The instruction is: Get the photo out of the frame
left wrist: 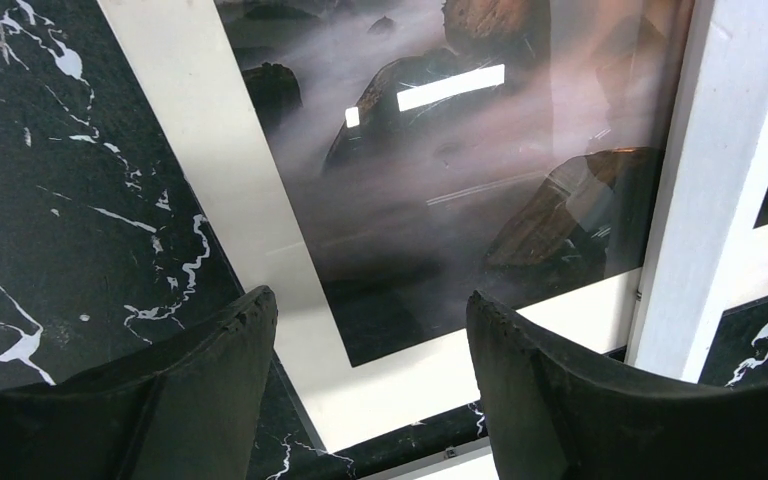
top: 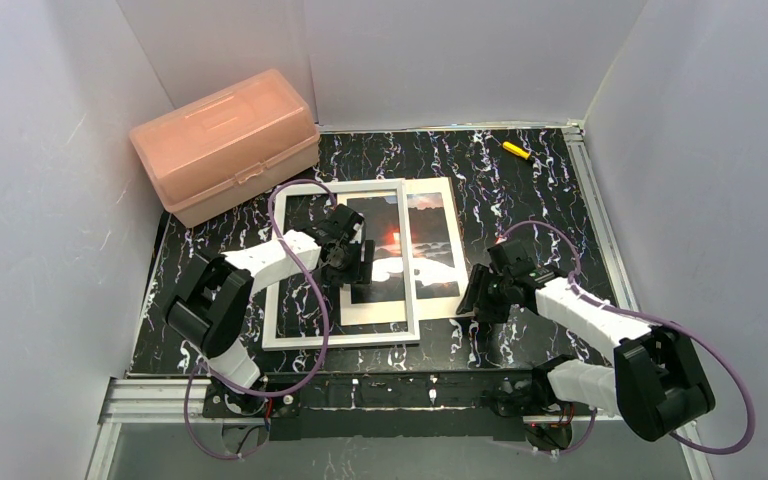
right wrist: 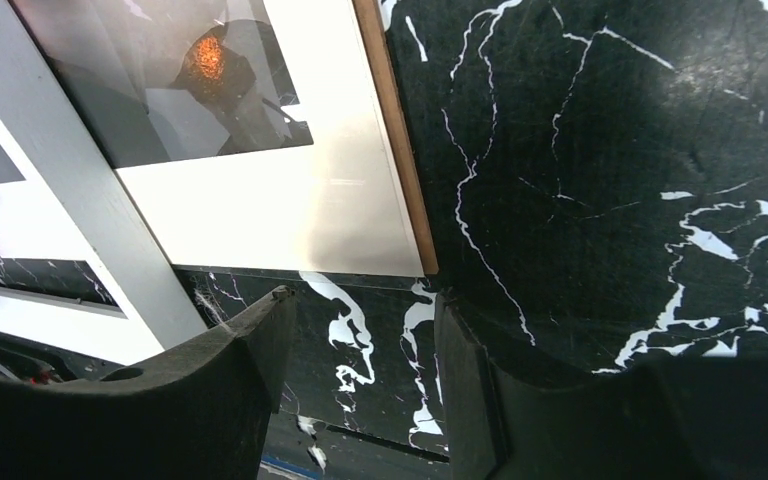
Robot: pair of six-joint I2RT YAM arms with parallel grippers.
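The white frame [top: 344, 341] lies flat on the dark table as an empty border. Its right bar crosses over the photo [top: 428, 240], which has a cream border. Part of the photo shows inside the frame, part sticks out to the right. Over the photo's left edge, my left gripper stands open, the cream border [left wrist: 240, 200] visible between and ahead of its fingers. My right gripper is open just off the photo's lower right corner [right wrist: 400, 245], where a brown backing edge [right wrist: 410, 190] shows. Neither gripper holds anything.
A pink toolbox [top: 225, 145] stands at the back left. A yellow-handled tool [top: 516, 151] lies at the back right. Bare marbled table [right wrist: 580, 200] stretches to the right of the photo. Grey walls enclose the table.
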